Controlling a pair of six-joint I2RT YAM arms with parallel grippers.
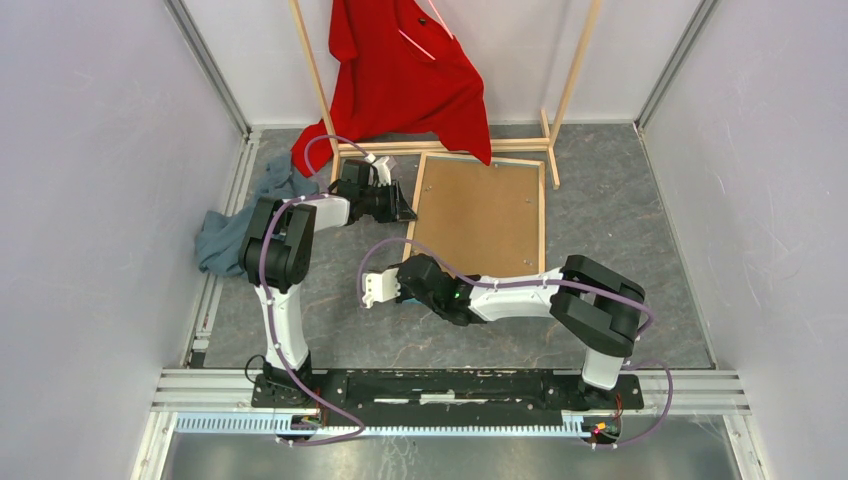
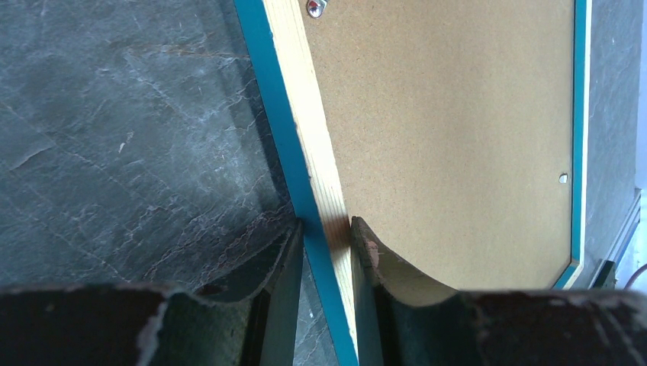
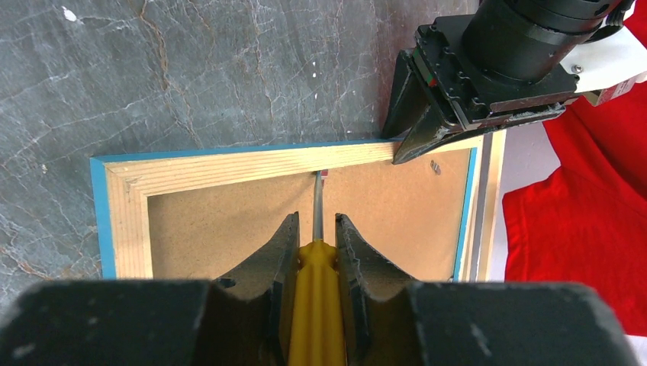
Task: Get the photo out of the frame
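The wooden frame with blue edging lies back-up on the floor, brown backing board inside, small metal tabs along its rim. My left gripper straddles the frame's left side, fingers close on both faces, part open or lightly touching; I cannot tell which. My right gripper is shut on a yellow-handled screwdriver, whose thin metal shaft reaches the inner edge of the frame's side at a small tab, near my left gripper. The photo itself is hidden.
A wooden rack with a red garment stands at the back, close to the frame. A blue-grey cloth lies at the left. Bare floor shows right of the frame.
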